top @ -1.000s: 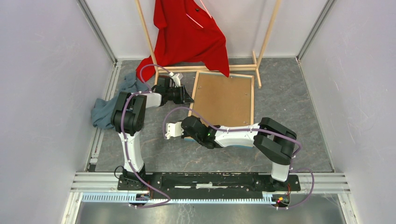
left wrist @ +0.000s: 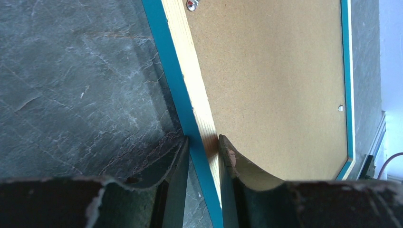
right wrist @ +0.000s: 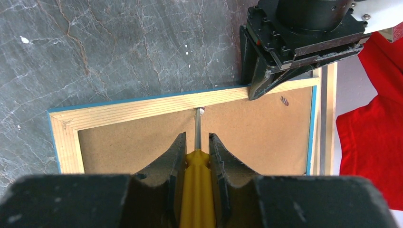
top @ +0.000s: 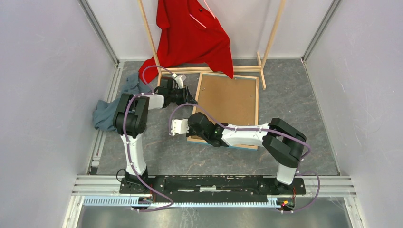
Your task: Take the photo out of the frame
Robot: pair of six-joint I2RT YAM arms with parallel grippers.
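The frame [top: 255,99] lies back-up on the floor, its brown backing board [top: 227,97] showing. My left gripper is at the frame's wooden side rail [left wrist: 190,71], its fingertips either side of the blue-edged rail. My right gripper is shut on a yellow-handled screwdriver [right wrist: 196,190], whose shaft reaches to a small metal tab [right wrist: 202,110] on the backing board at the inner edge of that rail. Other tabs, such as one [right wrist: 284,101] near a corner, dot the board's edges.
A red garment [top: 190,33] hangs on a wooden rack [top: 271,33] behind the frame. A blue-grey cloth [top: 104,114] lies at the left, beside my left arm. The floor to the right of the frame is clear.
My right arm has shifted slightly right and toward the back over the frame. The left arm looks almost unchanged.
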